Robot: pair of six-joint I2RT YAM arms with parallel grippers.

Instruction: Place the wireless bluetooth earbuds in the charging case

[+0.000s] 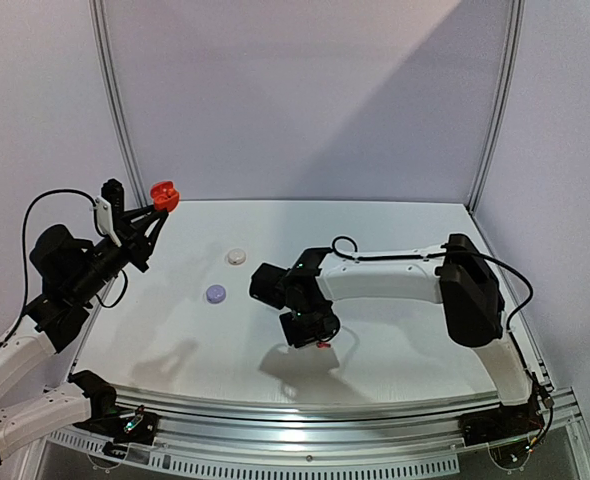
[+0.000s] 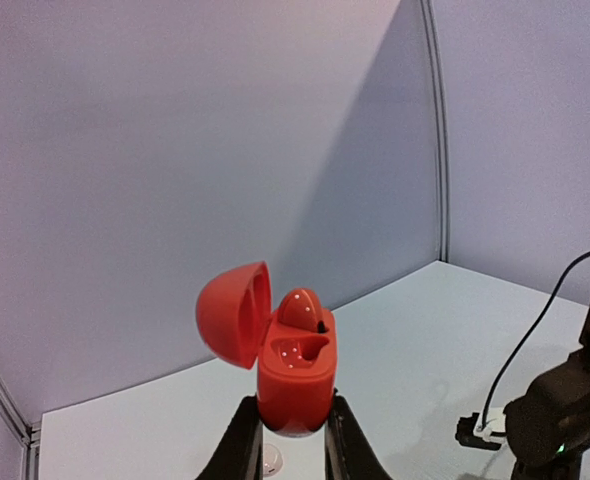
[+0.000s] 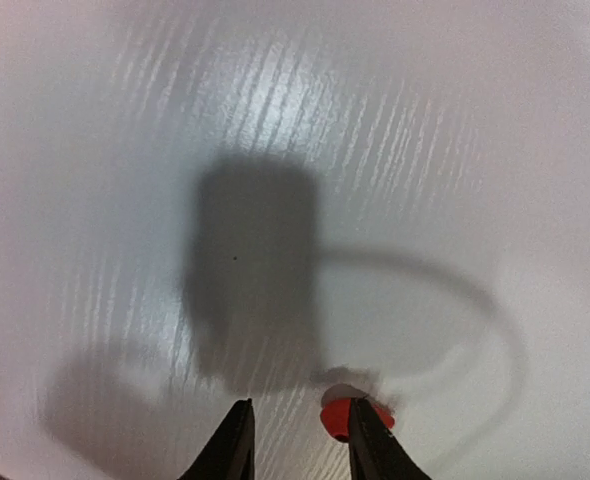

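Note:
The red charging case [image 2: 297,385] is held up by my left gripper, which is shut on it. Its lid [image 2: 233,315] is swung up to the left. A rounded red earbud [image 2: 300,310] sits in the far slot, and the near slot [image 2: 300,350] looks empty. Another red earbud [image 3: 335,417] lies on the white table, a sliver of it visible in the top view beside my right gripper [image 1: 310,340]. In the right wrist view that gripper's fingers [image 3: 237,440] stand apart. The earbud is near the right finger, partly hidden behind it.
A lilac disc [image 1: 215,294] and a white disc [image 1: 236,256] lie left of the right arm. Elsewhere the table [image 1: 405,370] is clear. A metal rail [image 1: 305,425] runs along its front edge.

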